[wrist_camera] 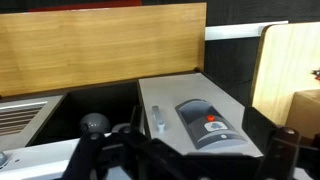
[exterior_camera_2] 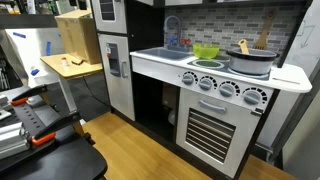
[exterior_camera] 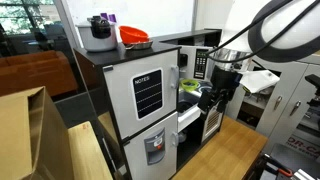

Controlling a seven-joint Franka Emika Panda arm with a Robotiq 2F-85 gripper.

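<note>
My gripper is open, with nothing showing between its dark fingers at the lower edge of the wrist view. It faces the toy kitchen's white fridge door, which carries a grey dispenser panel (wrist_camera: 207, 124) with a red spot and a pale handle (wrist_camera: 158, 118). In exterior view 1 the gripper (exterior_camera: 210, 99) hangs in front of the kitchen, to the right of the fridge (exterior_camera: 150, 110). Its contact with anything cannot be made out there. The upper fridge door (exterior_camera: 149, 91) bears a black notice board and appears shut.
A grey pot (exterior_camera: 99, 36) and a red bowl (exterior_camera: 133, 35) stand on the fridge. Another pot (exterior_camera_2: 252, 61) and a green bowl (exterior_camera_2: 206, 50) sit on the counter. The cupboard (exterior_camera_2: 155, 100) beneath the sink is open. Bare wooden floor (exterior_camera_2: 150, 150) lies in front; a cardboard box (exterior_camera: 30, 135) stands left.
</note>
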